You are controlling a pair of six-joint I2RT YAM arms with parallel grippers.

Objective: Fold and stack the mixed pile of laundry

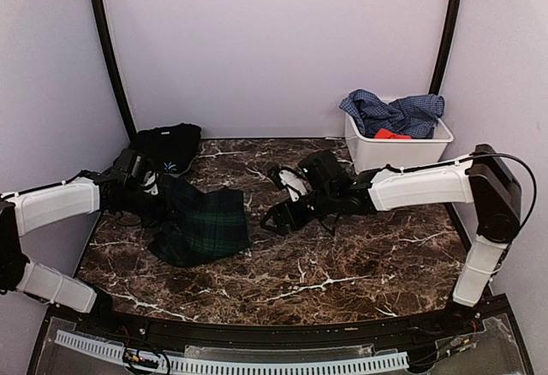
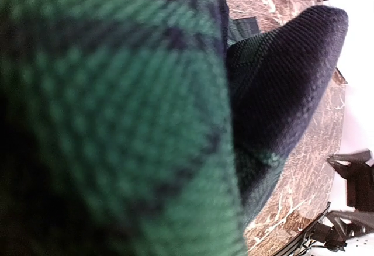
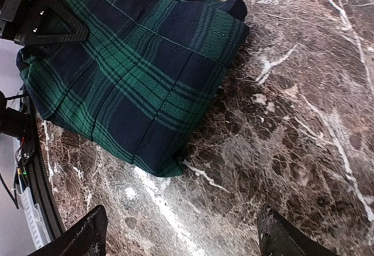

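Note:
A green and navy plaid garment (image 1: 205, 229) lies loosely bunched on the left part of the marble table. My left gripper (image 1: 154, 199) is shut on it; in the left wrist view the plaid cloth (image 2: 123, 116) fills most of the frame, hiding the fingers. The garment (image 3: 134, 86) shows a turned edge in the right wrist view. My right gripper (image 1: 282, 199) is open and empty, held right of the garment, its fingers at the bottom of the right wrist view.
A dark folded stack (image 1: 167, 139) sits at the back left. A white bin (image 1: 398, 152) at the back right holds blue checked cloth (image 1: 377, 114) and something red (image 1: 392, 133). The centre and front right of the table are clear.

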